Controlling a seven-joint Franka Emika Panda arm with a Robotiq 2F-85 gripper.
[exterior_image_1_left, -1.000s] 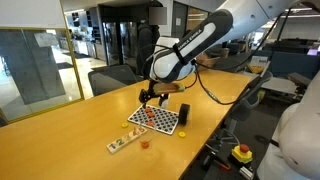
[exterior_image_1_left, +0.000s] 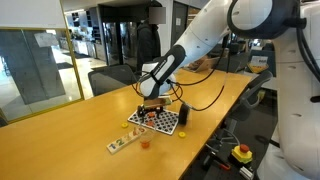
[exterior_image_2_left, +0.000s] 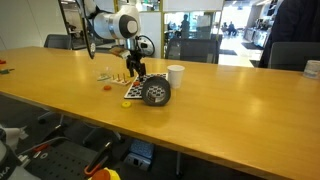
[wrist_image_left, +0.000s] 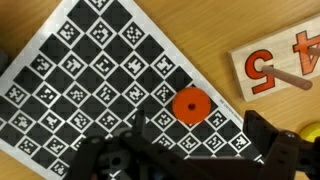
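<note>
My gripper is open, its two dark fingers apart at the lower edge of the wrist view. An orange disc (wrist_image_left: 191, 105) lies on the black-and-white marker board (wrist_image_left: 95, 75), just ahead of the gap between the fingers. Nothing is held between them. In exterior view 1 the gripper (exterior_image_1_left: 152, 99) hangs over the far part of the board (exterior_image_1_left: 168, 119). Exterior view 2 shows it above the far edge of the board (exterior_image_2_left: 135, 91), where its dark fingers point down.
A wooden block with painted numbers and pegs (wrist_image_left: 278, 62) lies beside the board. Nearer exterior view 1 sits another orange piece (exterior_image_1_left: 145, 142). A dark upright object (exterior_image_1_left: 184, 114) and a yellow disc (exterior_image_1_left: 182, 135) flank the board. The table's left side is clear.
In exterior view 1 more of the arm's upper links has come into view at the upper right. The gripper has dropped and is still over the board. Block and board look unmoved.
</note>
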